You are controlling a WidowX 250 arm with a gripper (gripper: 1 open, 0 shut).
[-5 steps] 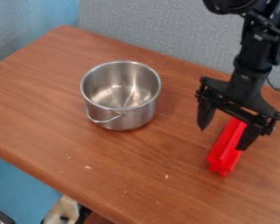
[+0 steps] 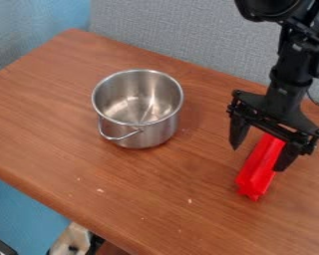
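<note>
My black gripper (image 2: 265, 142) hangs at the right with its fingers open, straddling the upper part of a long red object (image 2: 255, 177) that lies on the wooden table (image 2: 123, 199). The red object runs from under the gripper toward the front. Whether the fingers touch it I cannot tell.
A steel pot (image 2: 136, 108) with a wire handle stands left of centre, apart from the gripper. The table's left and front left are clear, and its front edge drops off at the lower left. A grey wall (image 2: 175, 30) stands behind.
The gripper has shifted very slightly over the last second. The red object and the pot look unmoved.
</note>
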